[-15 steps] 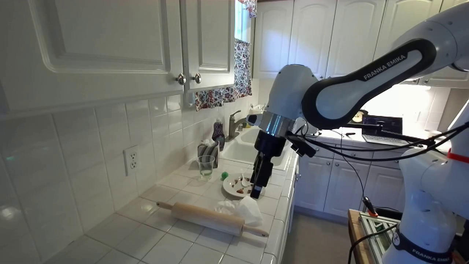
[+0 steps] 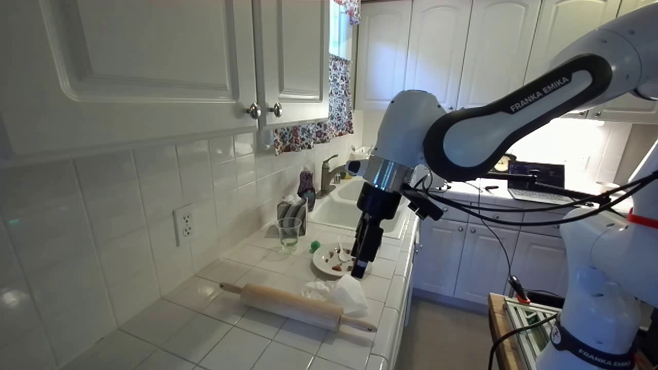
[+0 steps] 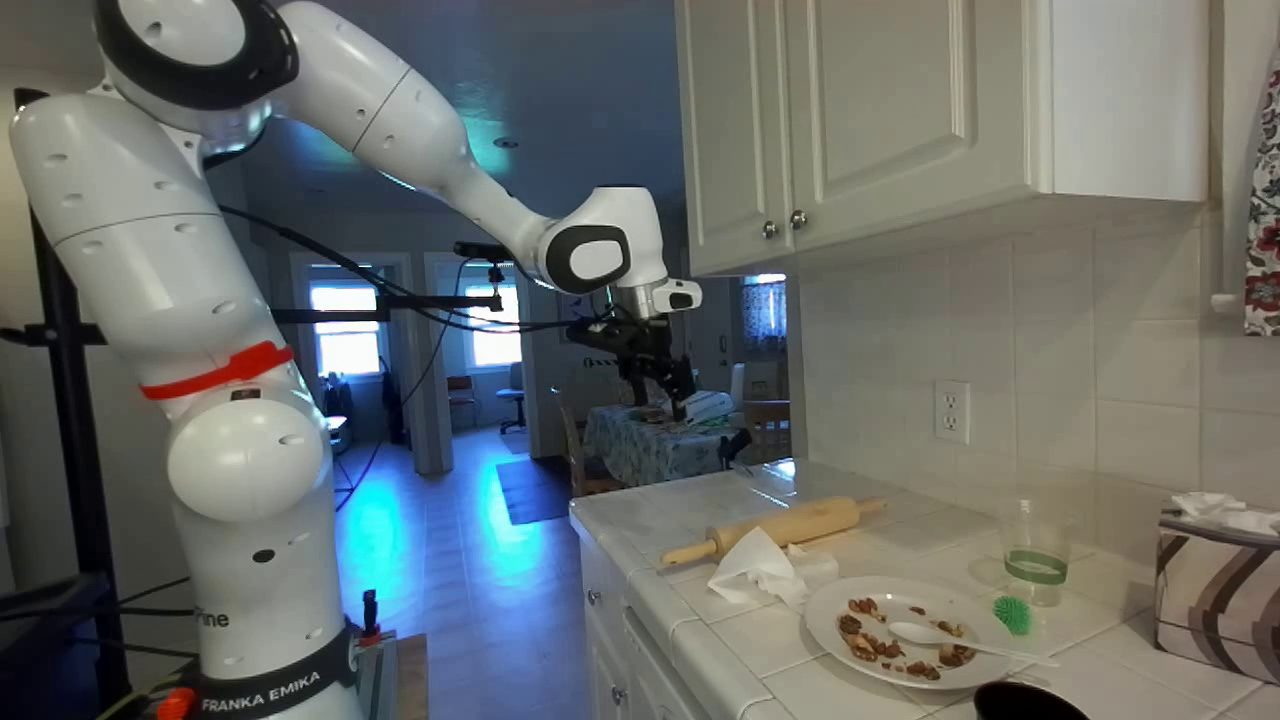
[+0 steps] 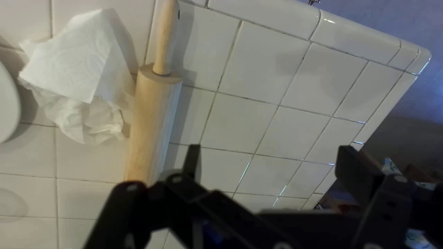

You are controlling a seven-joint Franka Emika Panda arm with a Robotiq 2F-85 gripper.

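Observation:
My gripper is open above the counter, its two black fingers wide apart and nothing between them. Beneath it in the wrist view are bare tiles, with a wooden rolling pin (image 4: 151,124) to the left. Beside the pin lies a crumpled white paper towel (image 4: 74,62). A white plate (image 3: 828,618) holding brown food scraps and a white plastic spoon (image 3: 960,638) sits beyond the towel. Near the plate are a spiky green ball (image 3: 1011,614) and a clear cup (image 3: 1034,562) with a green band.
A striped tissue box (image 2: 292,216) stands by the tiled wall, close to the sink (image 2: 336,209) and faucet. Part of a black round object (image 3: 1026,702) shows at the lower edge. Tiles in front of the rolling pin are clear up to the counter edge (image 4: 361,33).

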